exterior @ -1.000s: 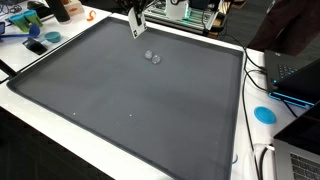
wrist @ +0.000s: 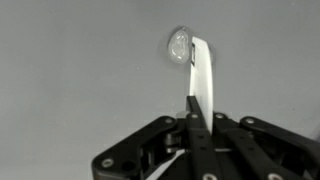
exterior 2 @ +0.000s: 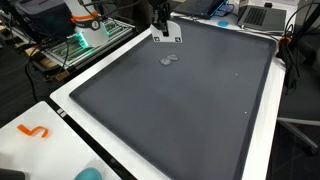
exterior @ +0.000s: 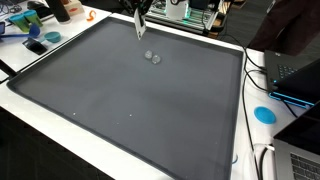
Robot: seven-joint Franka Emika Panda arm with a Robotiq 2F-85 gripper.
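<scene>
A thin white card-like piece with dark marks along its lower edge hangs upright at the far part of the grey board. My gripper is shut on this piece; seen from the wrist, it shows as a narrow white strip standing out past the fingers. Two small clear round pieces lie close together on the board: one clear piece and a second clear piece. In the wrist view one clear piece sits just left of the strip's tip, and the other is mostly hidden behind it.
Most of the board is bare. A blue round lid and laptops are beyond the board's right side in exterior view 1. Several small items, among them a teal cup, stand at the left. An orange item lies outside the board.
The white piece has shifted slightly to the right in exterior view 1 and looks a bit narrower, as if turned. Both clear pieces have stayed put.
</scene>
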